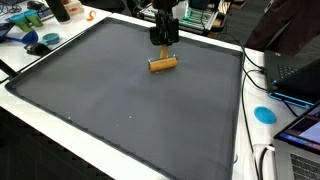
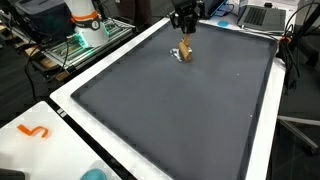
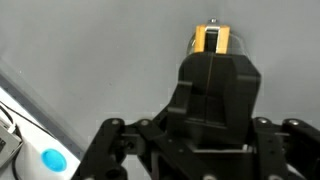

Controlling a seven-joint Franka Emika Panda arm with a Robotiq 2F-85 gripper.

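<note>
An upright orange-brown wooden piece shows below my gripper in the first exterior view, with the fingers shut on its upper part. Its lower end meets, or stands just behind, a short wooden cylinder lying on its side on the grey board. From the second exterior view, the wooden piece is under the gripper, beside a small whitish part. In the wrist view, orange wood shows just past the dark fingers, which hide the grip itself.
The grey board is otherwise bare, with wide free room in front. Right of it lie a blue disc, cables and laptops. Bowls and tools, including a blue bowl, crowd the far left.
</note>
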